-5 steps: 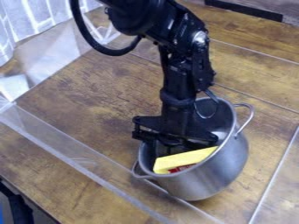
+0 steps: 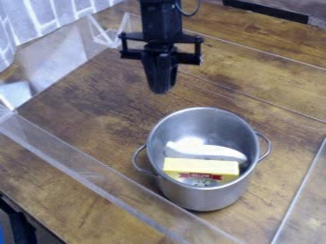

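My black gripper (image 2: 160,71) hangs high above the wooden table, behind and left of the pot, shut with nothing visible between its fingers. A steel pot (image 2: 196,126) with two side handles stands at the lower middle. Inside it lie a yellow box (image 2: 201,168) with a red label and a white elongated object (image 2: 211,151) behind it.
Clear plastic barriers (image 2: 102,174) run along the left, front and right of the workspace. The wooden table (image 2: 90,114) is bare to the left of the pot and behind it.
My gripper has risen up and back, out of the pot, leaving the yellow box and white object inside. The pot stands more upright than a second ago.
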